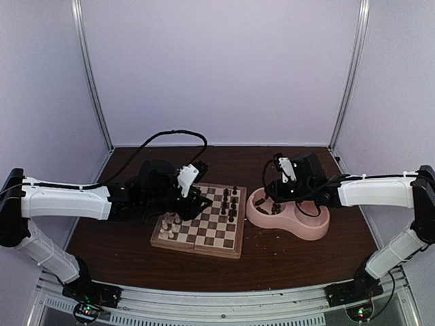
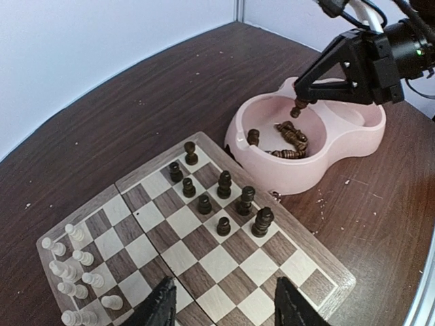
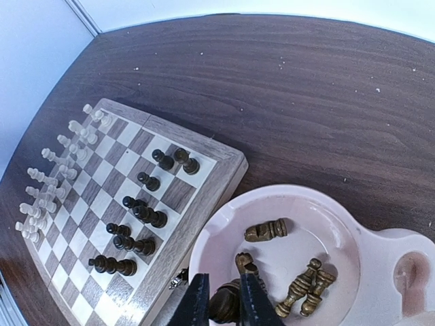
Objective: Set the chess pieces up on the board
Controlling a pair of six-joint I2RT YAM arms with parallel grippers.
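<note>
The chessboard (image 1: 217,252) lies mid-table with white pieces (image 2: 83,257) along its left side and several dark pieces (image 3: 146,216) on its right side. Over the board, my left gripper has its fingers well apart and nothing between them. My right gripper is shut on a dark chess piece, held above the pink bowl; the left wrist view shows the piece's end (image 2: 296,111) poking below the fingertips. More dark pieces (image 3: 267,230) lie on their sides in the bowl.
The bowl stands close to the board's right edge, and its smaller compartment (image 2: 363,114) is on the far side from the board. Dark tabletop (image 3: 292,102) behind the board and bowl is clear.
</note>
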